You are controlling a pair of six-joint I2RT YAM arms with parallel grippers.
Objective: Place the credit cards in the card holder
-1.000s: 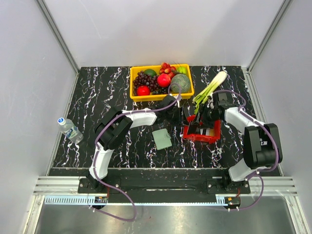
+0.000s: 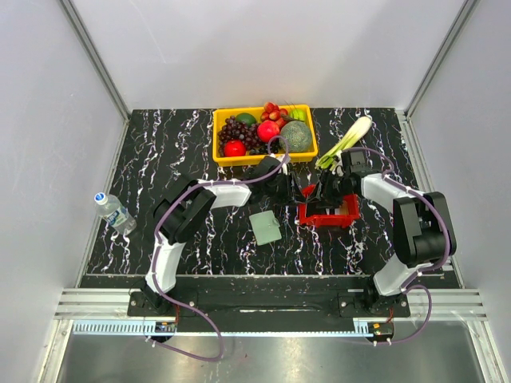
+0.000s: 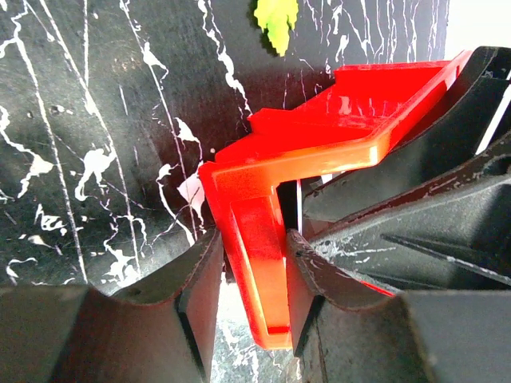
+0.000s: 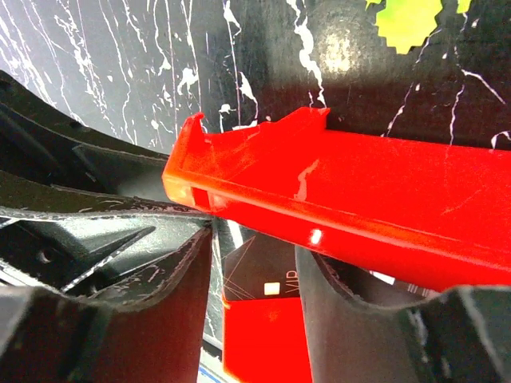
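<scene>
A red open box (image 2: 326, 219) stands right of centre, with flat cards partly visible inside. In the left wrist view, my left gripper has its fingers on both sides of a narrow red end piece of the box; whether they press on it I cannot tell. My right gripper is over the box, its fingers apart. Between and behind them shows a dark card (image 4: 259, 267) with a small pale chip, and contact with it is unclear. A flat pale green item (image 2: 265, 227), possibly the card holder, lies left of the box.
Behind the grippers sits a yellow crate (image 2: 233, 159) of fruit. A leafy vegetable with a pale stalk (image 2: 355, 132) lies behind the right arm. At the far left is a water bottle (image 2: 116, 212). The table left of the green item is clear.
My right gripper has moved slightly left and nearer the back over the red box, covering more of its inside. The left arm looks nearly still, and the green item has not moved.
</scene>
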